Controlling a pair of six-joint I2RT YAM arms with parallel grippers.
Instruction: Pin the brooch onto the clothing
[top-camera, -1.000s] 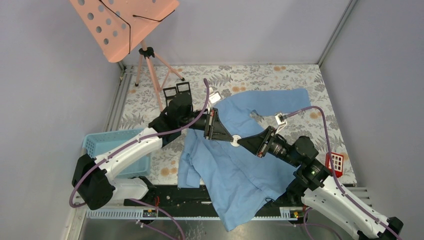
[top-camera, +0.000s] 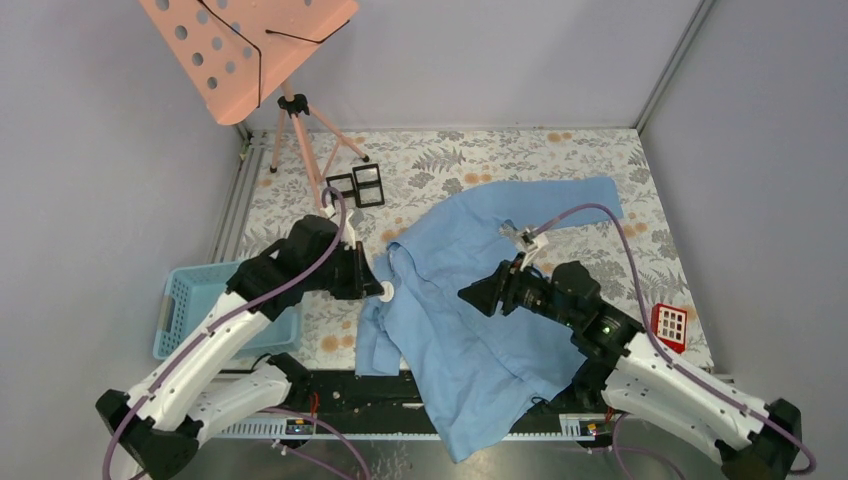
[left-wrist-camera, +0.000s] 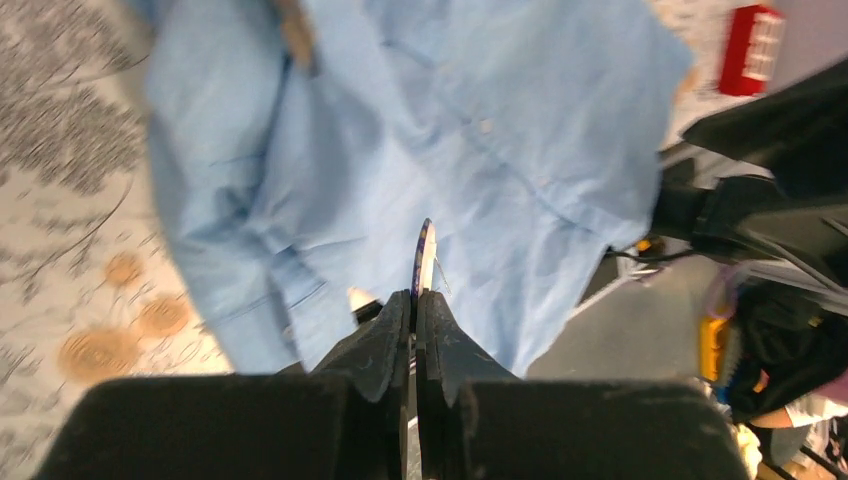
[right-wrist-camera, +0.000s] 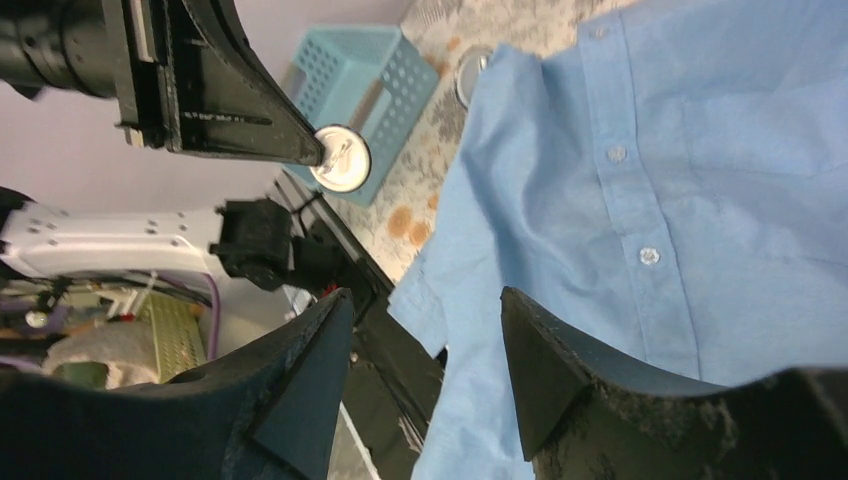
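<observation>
The brooch, a small round white disc (top-camera: 387, 291), is pinched by its edge at the tips of my left gripper (top-camera: 376, 290), which is shut on it. Edge-on between those fingertips, the brooch (left-wrist-camera: 429, 255) shows a thin pin wire standing off one side in the left wrist view. My right gripper stands open and empty over the garment, facing the brooch (right-wrist-camera: 341, 158) from the right. Below both arms a light blue buttoned garment (top-camera: 450, 330) lies spread on the table, its front hem hanging past the edge.
At the left stands a light blue basket (top-camera: 180, 310). Further back are black frames (top-camera: 368, 185) and a pink stand (top-camera: 300, 125). A red box (top-camera: 669, 327) sits at the right edge. Patterned table surface (top-camera: 440, 155) behind the garment is clear.
A second ago the two grippers met at the brooch. Since then the left has drawn away leftward with the brooch, and the right has shifted slightly left.
</observation>
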